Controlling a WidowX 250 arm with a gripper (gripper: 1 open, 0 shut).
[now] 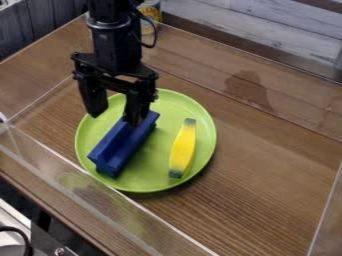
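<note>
My black gripper hangs over the upper-left part of a green plate, its two fingers spread apart, open. A dark blue bar lies slanted on the plate below the fingers, its upper end close to the right finger. To its right on the plate lies a yellow object with greyish ends.
A wooden tabletop surrounds the plate, with free room to the right and upper right. A can stands at the back behind the arm. A white wall runs along the back right, and a cable lies at the lower left.
</note>
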